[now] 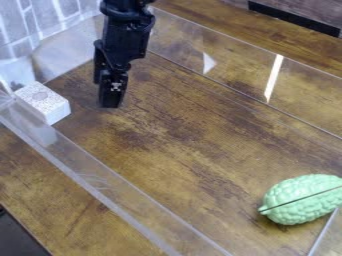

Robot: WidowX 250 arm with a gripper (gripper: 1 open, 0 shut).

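Note:
The black gripper (110,85) hangs at the upper left inside a clear-walled enclosure, low over the wooden surface, open with nothing seen between its fingers. To its left, against the clear wall, lies a white speckled block (43,103). A green bumpy object (301,200), shaped like a vegetable or fruit, lies at the lower right, far from the gripper.
Clear plastic walls (134,210) border the wooden floor (194,140), whose middle is empty. A pale patterned cloth (27,30) stands at the back left.

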